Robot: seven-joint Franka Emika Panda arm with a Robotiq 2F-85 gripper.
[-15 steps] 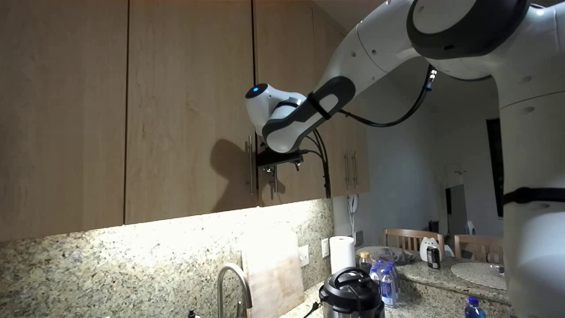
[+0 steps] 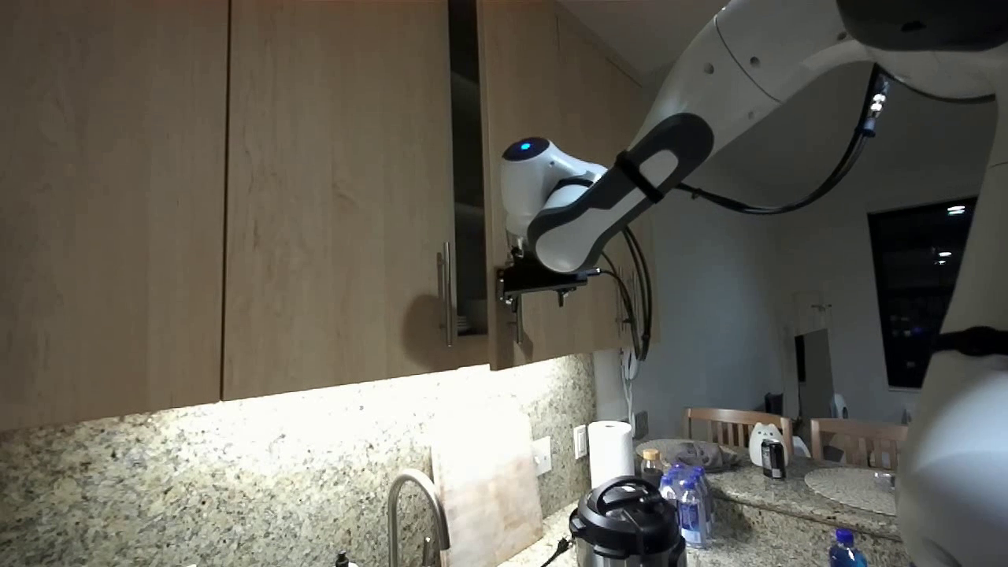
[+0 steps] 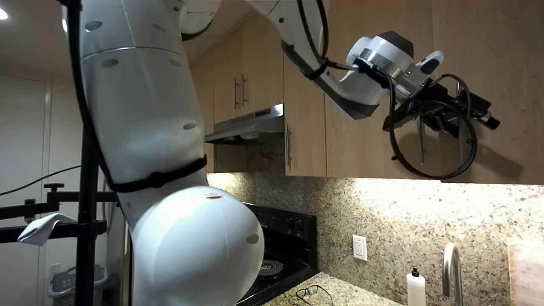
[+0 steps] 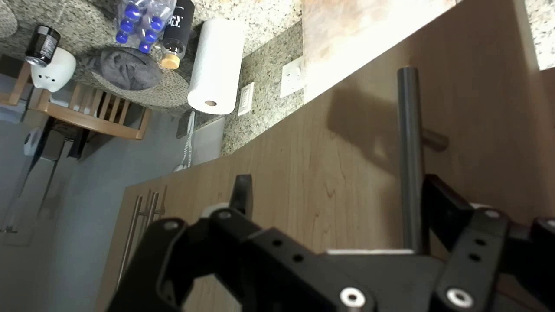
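The wooden cabinet door [image 2: 529, 170] stands ajar in exterior view 1, with a dark gap along its left edge. Its metal bar handle [image 4: 411, 151] runs between the fingers of my gripper in the wrist view, close against the right finger [image 4: 441, 208]. The left finger [image 4: 242, 195] is well apart from the bar, so the fingers are open. Whether the right finger presses on the handle cannot be told. In exterior view 2 the hand and its cables hide much of the contact.
Left of the gap is a shut cabinet door [image 2: 340, 189] with its own handle [image 2: 448, 293]. Below stand a faucet [image 2: 416, 501], a pressure cooker [image 2: 628, 524], a paper towel roll [image 2: 610, 452] and water bottles [image 2: 692, 510]. Cables [image 3: 433, 173] loop under the hand.
The arm and hand have moved right and nearer the camera in exterior view 1. The door has swung from almost shut to ajar, its handle moving with the hand and exposing the dark interior.
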